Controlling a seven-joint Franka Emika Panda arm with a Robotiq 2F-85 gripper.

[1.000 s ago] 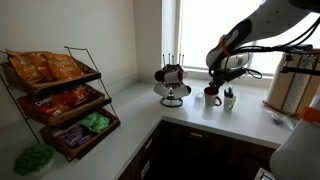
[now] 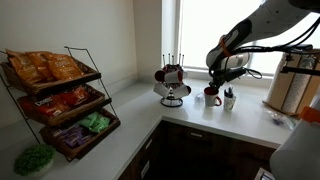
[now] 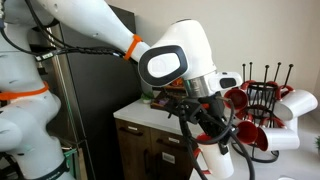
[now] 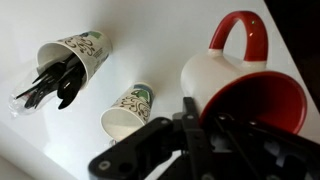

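Note:
In the wrist view a white mug with a red inside and red handle [image 4: 215, 72] is at my gripper, which is shut on its rim. The mug [image 2: 212, 97] is at the counter's right side in exterior view 1. A small patterned paper cup [image 4: 128, 112] lies near it in the wrist view. Farther left there, another patterned cup [image 4: 88, 48] holds black plastic cutlery [image 4: 66, 78]. In exterior view 2 the mug [image 3: 215, 160] shows below the gripper, partly covered by it.
A mug rack [image 2: 172, 88] with several red and white mugs stands left of the arm. At far left is a wire shelf of snack bags [image 2: 65, 66], with a green plant [image 2: 33, 158] before it. Counter [image 2: 135, 108] between the mug rack and the wire shelf is clear.

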